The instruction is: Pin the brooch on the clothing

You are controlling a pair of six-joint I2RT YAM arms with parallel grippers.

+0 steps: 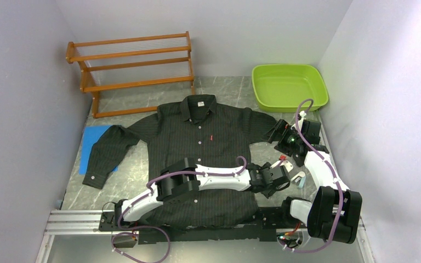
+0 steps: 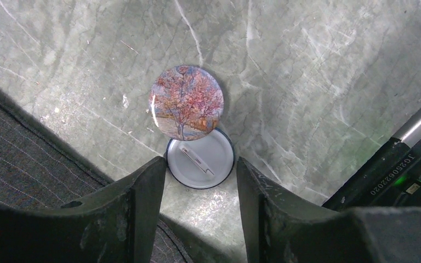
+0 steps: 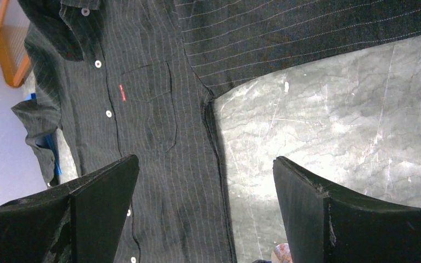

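Observation:
Two round brooches lie on the grey table in the left wrist view. The tree-picture brooch is face up and overlaps the edge of a face-down brooch, whose white back bears a pin. My left gripper stands part open around the face-down one, a finger on each side. Its left fingertip looks very close to the rim; a slim gap shows at the right. The dark striped shirt is spread flat, its chest pocket visible in the right wrist view. Above the shirt's side edge, my right gripper is wide open and empty.
A green basin stands at the back right and a wooden rack at the back left. Small items, one blue and white, lie near the right arm. The left arm crosses over the shirt's lower half.

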